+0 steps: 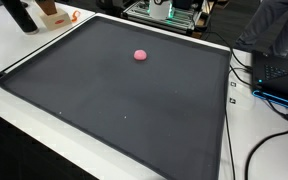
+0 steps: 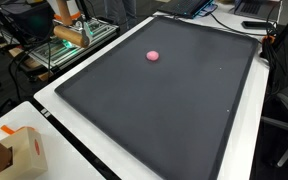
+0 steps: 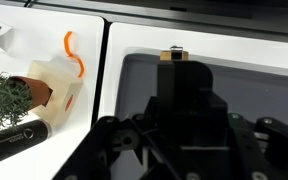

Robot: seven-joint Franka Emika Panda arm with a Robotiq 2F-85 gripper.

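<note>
My gripper shows only in the wrist view, its dark body filling the lower middle. It looks shut on a small tan piece (image 3: 186, 57) with a metal bit (image 3: 176, 50) at its upper end. Most of that piece is hidden by the fingers, so I cannot tell what it is. A round pink object (image 1: 140, 55) lies on the dark tray (image 1: 124, 110), toward its far side. Exterior view 2 shows the same pink object (image 2: 152, 56), with nothing touching it. It does not show in the wrist view.
Left of the tray in the wrist view stand a potted plant (image 3: 6, 98), a cream block (image 3: 59, 88), a black cylinder (image 3: 16, 142) and an orange strip (image 3: 74, 52). A laptop (image 1: 279, 82) with cables is at the right. Most of the tray is bare.
</note>
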